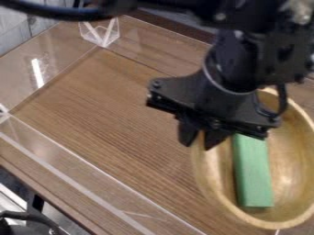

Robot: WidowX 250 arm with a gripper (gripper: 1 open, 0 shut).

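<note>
My gripper [204, 138] fills the upper right of the camera view, a black body angled down, shut on the left rim of a tan oval bowl [215, 188]. A green rectangular block [252, 179] lies inside the bowl, partly hidden behind the gripper. The fingertips at the rim are plainly visible below the gripper's own body.
The wooden tabletop [98, 119] is clear on the left and in the middle. A clear plastic bracket [101, 29] stands at the back left edge. Cables and dark hardware are at the lower left, beyond the table's edge.
</note>
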